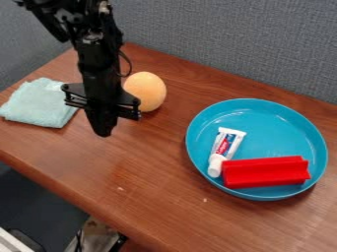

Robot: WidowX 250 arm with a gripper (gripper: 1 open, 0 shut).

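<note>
My black gripper [104, 126] hangs over the left part of the wooden table, shut, with nothing visible between its fingers. Just behind it and to its right is a pale orange round object [148, 91]. A folded light teal cloth [37, 103] lies to its left. On the right, a blue plate [282, 132] holds a white toothpaste tube [224, 148] and a red object [266, 171], which lies across the plate's front part.
The wooden table [152, 187] is bare at the front and middle. A grey padded wall [237, 39] rises behind it. Below the table's left edge is a dark area with cables.
</note>
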